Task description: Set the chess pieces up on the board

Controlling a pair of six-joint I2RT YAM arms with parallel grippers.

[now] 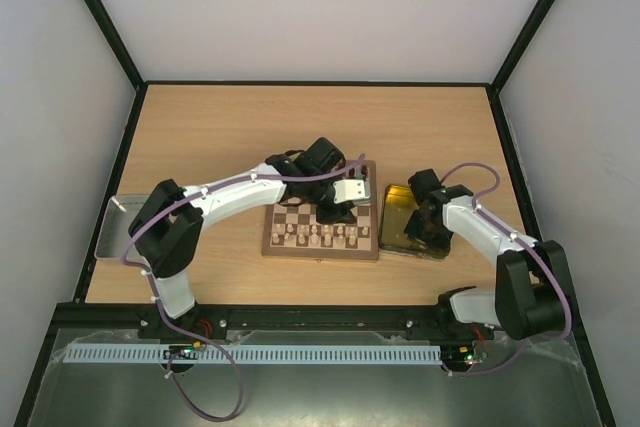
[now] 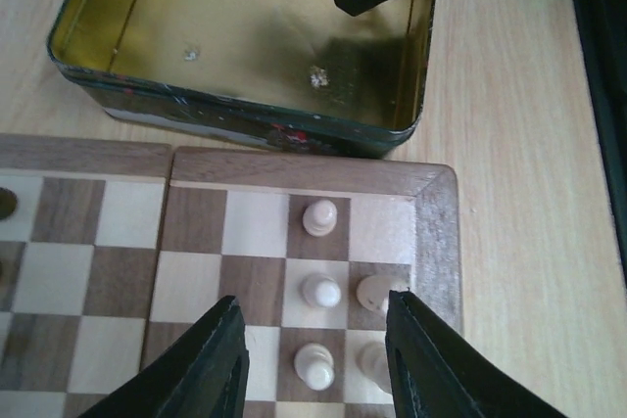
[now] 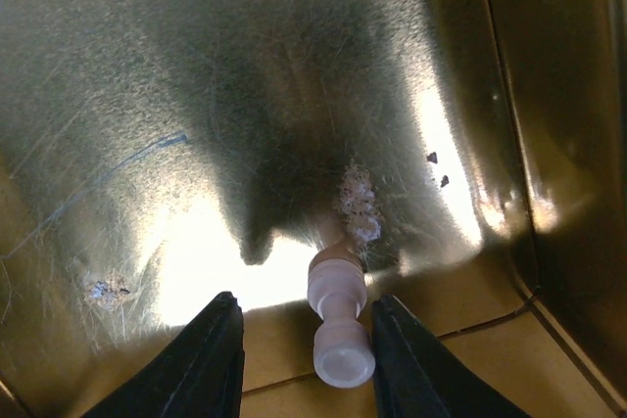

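Over the right part of the chessboard (image 1: 320,251), my left gripper (image 1: 340,217) hangs open. Its fingers frame pale pawns (image 2: 320,291) and bigger pale pieces (image 2: 380,291) standing on the board in the left wrist view. The corner square by the metal tray (image 2: 235,122) is bare there. Inside the tray, my right gripper is open around a pale chess piece (image 3: 339,310) that stands upright, closer to the right finger (image 3: 394,340). No grip on it shows.
Dark pieces (image 1: 364,173) stand at the board's far side, partly hidden by the left arm. A grey container (image 1: 118,217) sits at the far left. The table behind the board is clear. The tray's raised walls surround the right gripper.
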